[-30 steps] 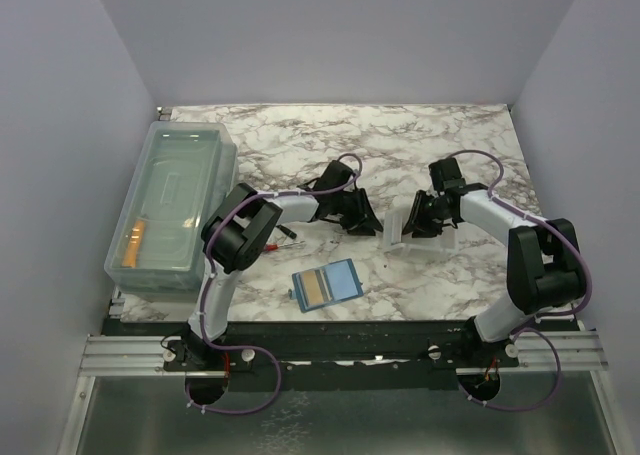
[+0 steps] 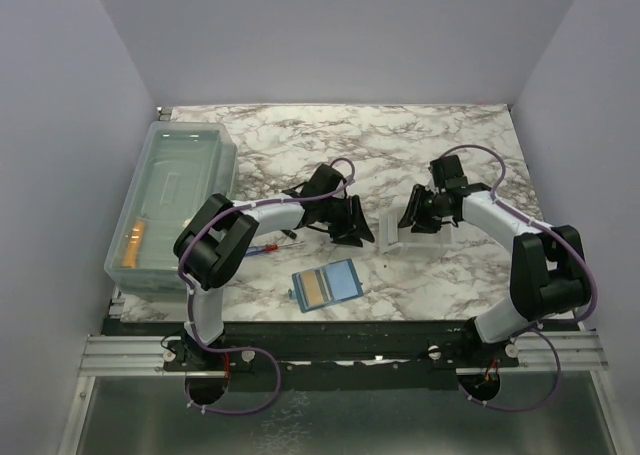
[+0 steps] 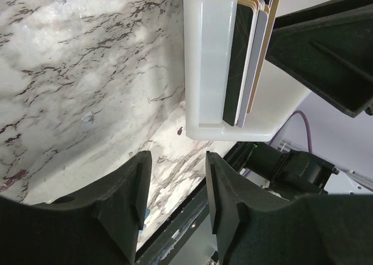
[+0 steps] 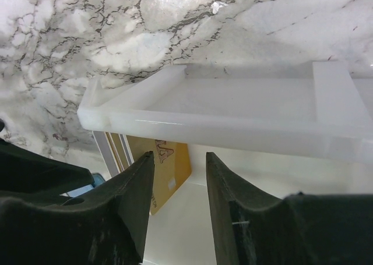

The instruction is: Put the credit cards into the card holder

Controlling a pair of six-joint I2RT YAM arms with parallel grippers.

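Note:
The white card holder point(image 3: 201, 61) lies on the marble top right of centre, with several cards, dark, grey and gold point(image 4: 169, 166), standing in a slot at its end. My left gripper is part open just outside that end, nothing between its fingers. My right gripper is over the holder beside the cards, also part open, with no card clearly between its fingers; in the left wrist view its dark body partly hides the holder.
A blue and tan flat case point(image 2: 340, 280) lies at the front centre. Small tools point(image 2: 265, 247) lie under the left arm. A large clear bin point(image 2: 170, 200) fills the left side. The back of the top is clear.
My left gripper has drawn back from the holder, leftward and slightly toward the front. My right gripper has shifted slightly; the holder has stayed about in place.

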